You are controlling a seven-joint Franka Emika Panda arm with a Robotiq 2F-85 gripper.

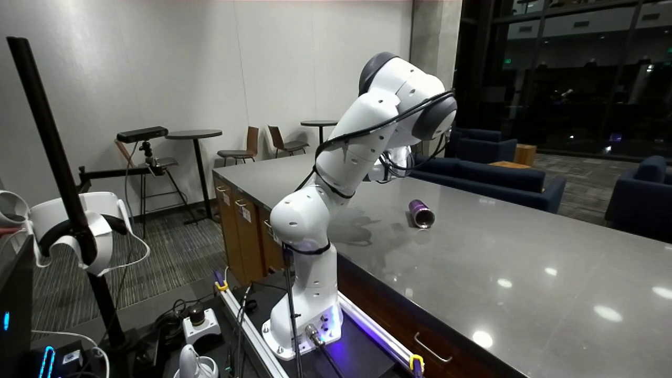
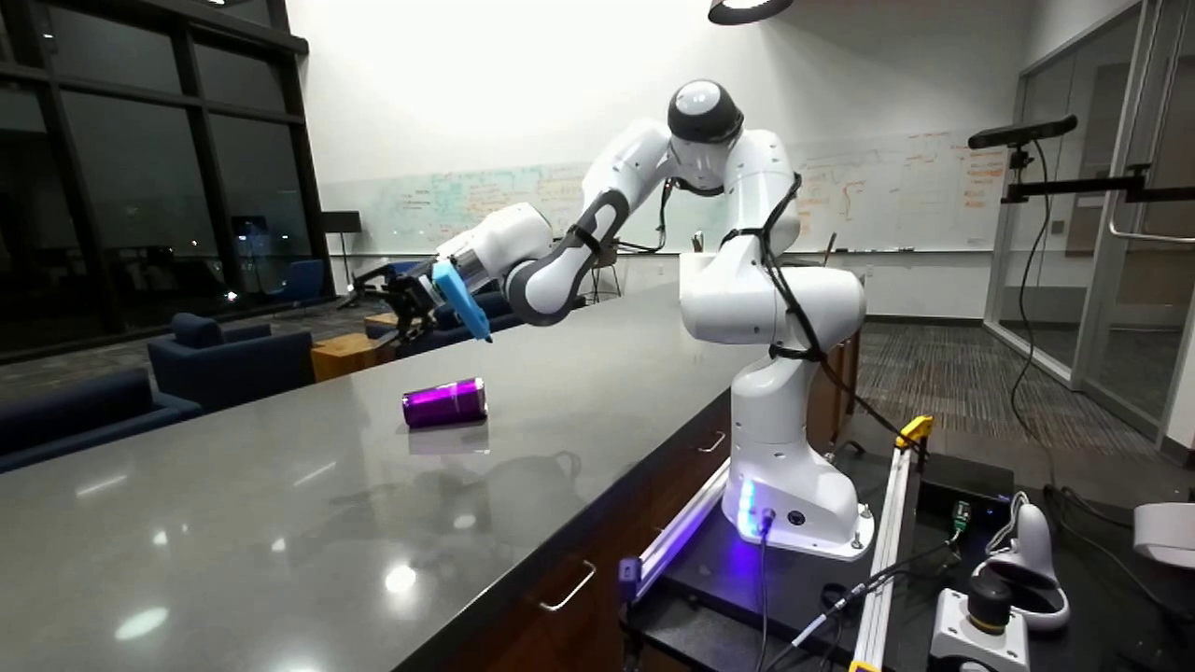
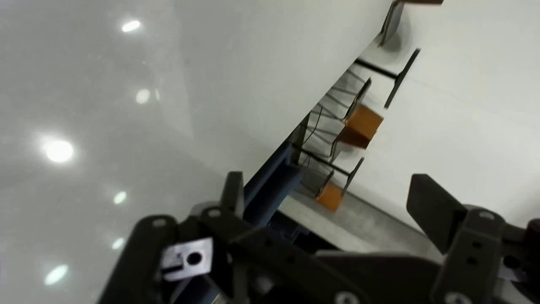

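On its side on the grey countertop (image 1: 523,252) lies a shiny purple can (image 2: 444,403), with its open silvery end (image 1: 425,218) turned toward exterior view 1. My gripper (image 2: 375,304) is held out above the counter, higher than the can and toward the far side. From the wrist, two dark finger pads (image 3: 433,213) stand wide apart, and only background shows between them. The gripper is open and empty. The can does not show in the wrist view, and the arm hides the gripper in exterior view 1.
Bare counter surrounds the can, marked only by light reflections. Dark blue sofas (image 1: 485,176) stand beyond the far edge. A drawer handle (image 2: 568,586) sticks out from the counter's front, and cables hang along the arm (image 2: 717,190).
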